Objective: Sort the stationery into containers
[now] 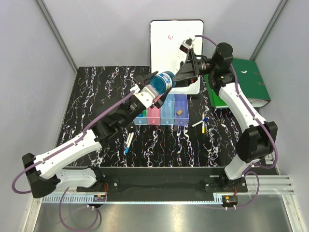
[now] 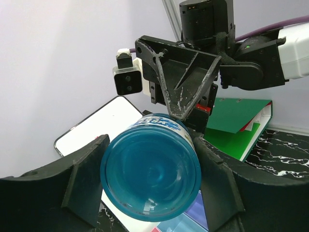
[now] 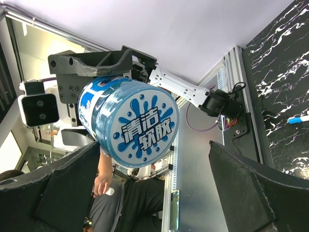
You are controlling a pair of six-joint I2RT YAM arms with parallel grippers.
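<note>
A blue transparent jar (image 2: 150, 169) with a white-printed label is held bottom-on in the left wrist view, my left gripper (image 1: 155, 89) shut on it. In the right wrist view, the jar's lid (image 3: 145, 128) with Chinese lettering faces my right gripper. The right fingers (image 3: 251, 188) are spread wide, with the lid in front of and nearer the left one; contact there cannot be told. Below the jar stands a divided box (image 1: 153, 116) with red and blue compartments, partly covered by the left arm. A small tan block (image 1: 179, 112) lies in its rightmost compartment.
Two pens (image 1: 129, 143) lie left of the box's front. White and yellow markers (image 1: 203, 126) rest to its right. A whiteboard (image 1: 164, 43) is behind, green folders (image 1: 248, 82) at the back right. The front middle of the marble table is clear.
</note>
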